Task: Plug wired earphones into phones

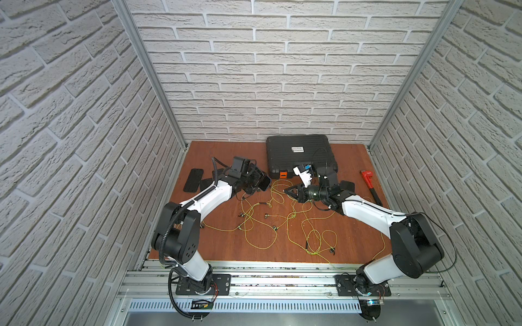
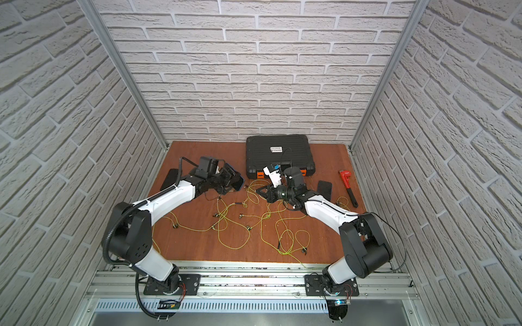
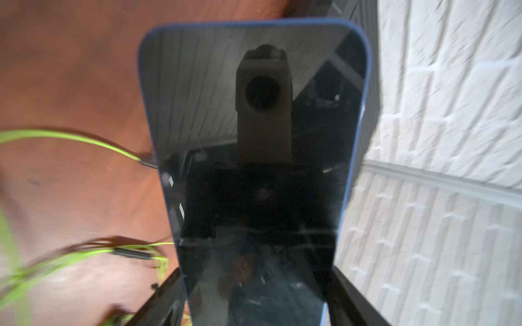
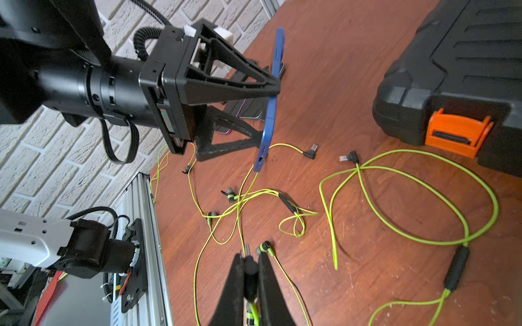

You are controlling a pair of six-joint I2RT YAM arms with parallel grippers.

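Observation:
A blue-edged phone with a dark screen is held upright in my left gripper, shut on it above the table; the right wrist view shows this phone (image 4: 267, 130) edge-on. My right gripper is shut on a black earphone plug, its thin metal tip pointing up and green cable below, facing the left gripper from the right. Other green earphone cables (image 4: 418, 239) with black plugs and earbuds lie tangled across the table. More phones (image 1: 194, 179) lie at the back left.
A black case (image 1: 296, 152) with orange latches stands at the back centre. A red pipe wrench (image 2: 348, 184) lies at the right, beside another dark phone (image 2: 324, 190). The middle table (image 2: 201, 244) is crowded with cables; the back left has some free room.

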